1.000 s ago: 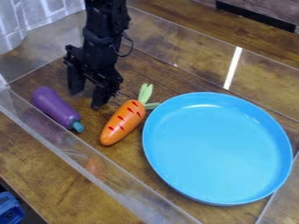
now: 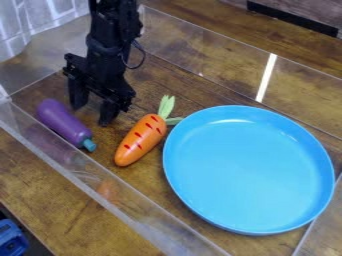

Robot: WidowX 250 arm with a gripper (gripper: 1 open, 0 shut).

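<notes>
The black robot arm reaches down from the top left, with its gripper (image 2: 96, 100) low over the wooden surface, above and right of a purple eggplant toy (image 2: 64, 122). An orange carrot toy (image 2: 138, 140) with a green top lies to the right of the gripper. A large blue plate (image 2: 247, 170) fills the lower right. The gripper is open, its two fingers standing apart against the wooden surface.
A clear plastic barrier (image 2: 134, 205) runs diagonally along the lower left edge, with a small blue object (image 2: 8, 238) outside it. The wooden surface at upper right is bare, apart from a white strip.
The gripper and lower arm have shifted slightly to the left. The eggplant, carrot and plate have not moved.
</notes>
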